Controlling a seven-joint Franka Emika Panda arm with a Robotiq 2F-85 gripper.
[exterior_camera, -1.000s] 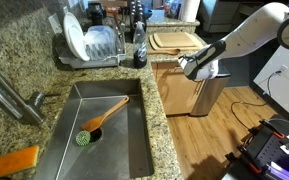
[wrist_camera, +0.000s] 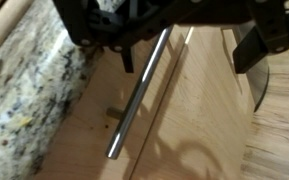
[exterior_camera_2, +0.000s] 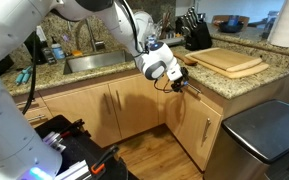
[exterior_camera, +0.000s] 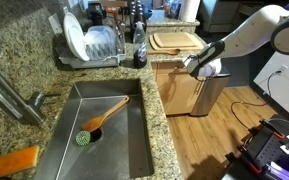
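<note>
A straight metal bar handle (wrist_camera: 136, 105) is fixed to the front of a light wood cabinet (wrist_camera: 84, 125) just below the countertop. In the wrist view my gripper stands open, its dark fingers on either side of the bar's upper stretch. Nothing is clamped between them, and whether either finger touches the bar I cannot tell. From outside, the gripper (exterior_camera_2: 178, 84) is at the cabinet front, close under the counter edge. The white arm hides part of that front.
Cutting boards (exterior_camera: 177, 41) lie on the counter above the gripper, and a dark bottle (exterior_camera: 140, 46) stands nearby. The sink (exterior_camera: 101, 125) holds a wooden-handled brush (exterior_camera: 104, 118). A dark bin (exterior_camera_2: 250, 137) stands beside the cabinet; the floor (exterior_camera_2: 164, 158) in front is clear.
The arm has shifted only slightly at the cabinet front, with the gripper staying near the counter edge. Counter and sink items have not moved.
</note>
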